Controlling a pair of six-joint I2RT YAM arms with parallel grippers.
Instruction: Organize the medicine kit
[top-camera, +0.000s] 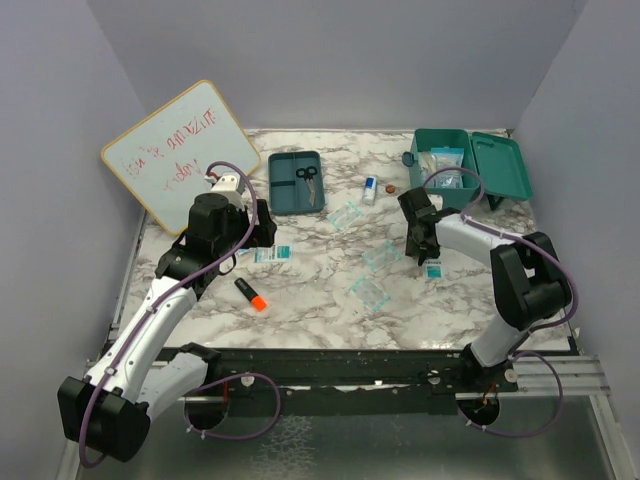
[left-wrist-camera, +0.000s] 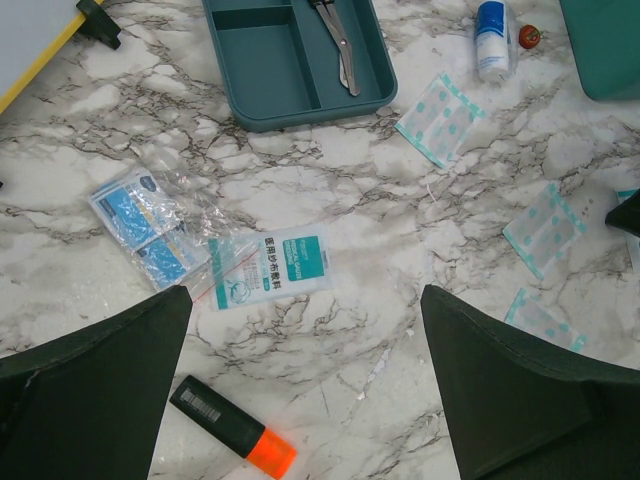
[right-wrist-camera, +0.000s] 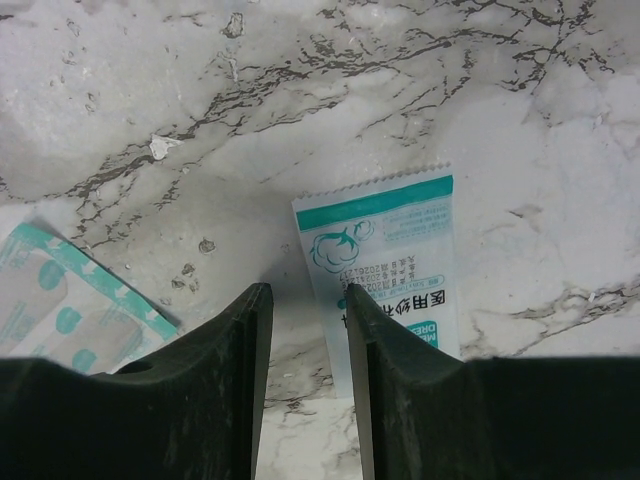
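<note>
A gauze packet (right-wrist-camera: 385, 270) lies flat on the table under my right gripper. Its left edge shows between the parted fingers, and the right finger (right-wrist-camera: 362, 340) covers part of it; nothing is gripped. My left gripper hangs open and empty above the table. Another gauze packet (left-wrist-camera: 268, 268) lies below it, overlapping a clear bag with a blue packet (left-wrist-camera: 150, 225). Clear teal-dotted packets (top-camera: 370, 293) lie mid-table. The green box (top-camera: 425, 142) at the back right holds bagged items. Scissors (top-camera: 309, 182) sit in the dark teal tray (top-camera: 284, 208).
Beside the box stands its green lid (top-camera: 502, 165). A blue-and-white bottle (top-camera: 369, 190) and a small red round thing (top-camera: 390, 188) are to the left of it. An orange-and-black marker (top-camera: 250, 294) lies front left; a whiteboard (top-camera: 180, 150) leans behind. The front middle is bare.
</note>
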